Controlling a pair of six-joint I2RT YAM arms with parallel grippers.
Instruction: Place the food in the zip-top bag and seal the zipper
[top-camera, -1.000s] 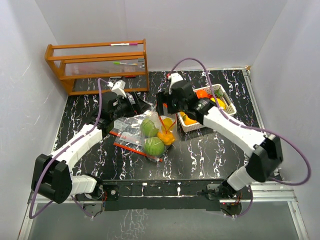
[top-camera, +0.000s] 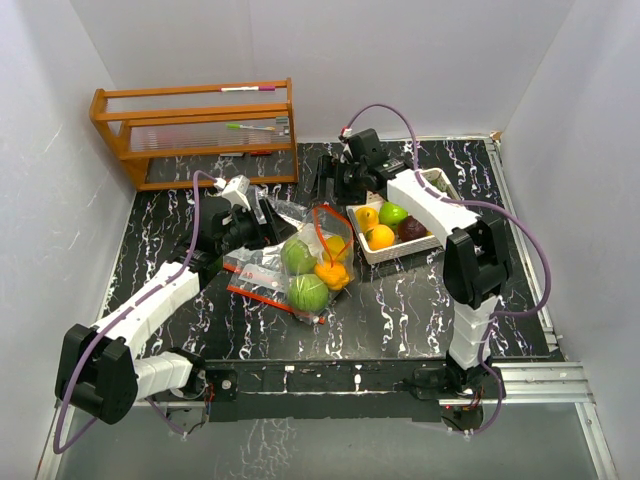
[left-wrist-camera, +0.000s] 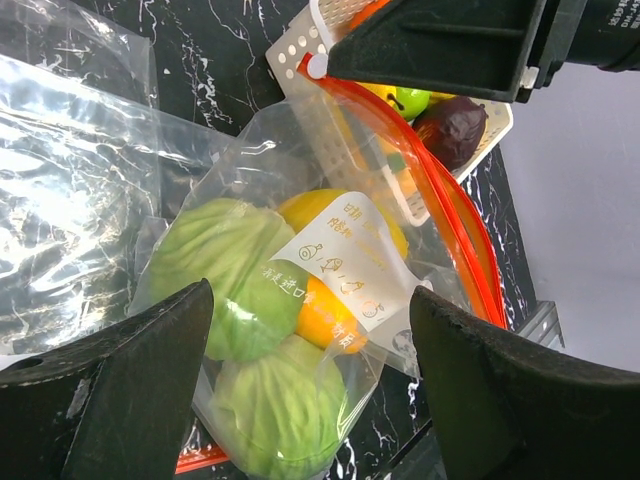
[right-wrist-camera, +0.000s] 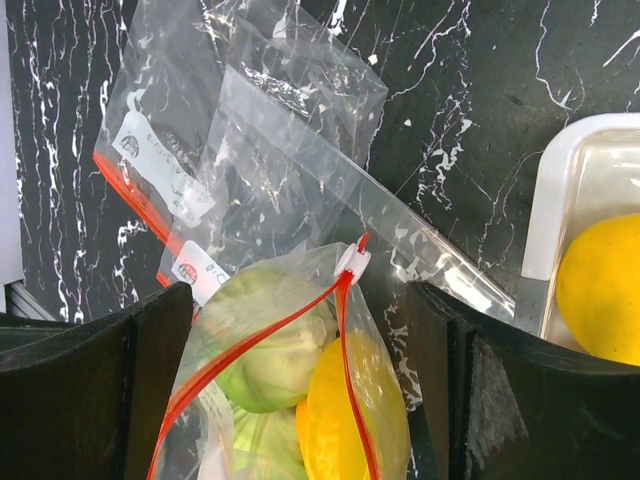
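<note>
A zip bag (top-camera: 322, 255) with red zipper strip (left-wrist-camera: 460, 225) stands at centre, holding green cabbages (left-wrist-camera: 280, 405) and yellow and orange produce (right-wrist-camera: 355, 410). My left gripper (top-camera: 270, 220) is open just left of the bag; in its wrist view its fingers straddle the bag. My right gripper (top-camera: 330, 180) is open above the bag's top, where the white slider (right-wrist-camera: 352, 260) shows between and beyond its fingertips.
More flat bags (right-wrist-camera: 160, 150) lie beneath and left. A white basket (top-camera: 400, 250) of fruit is at the right, a wooden rack (top-camera: 200, 140) at the back left.
My right arm has swung back and over, and its gripper now hangs above the bag's top. My left gripper has moved slightly since a second ago.
</note>
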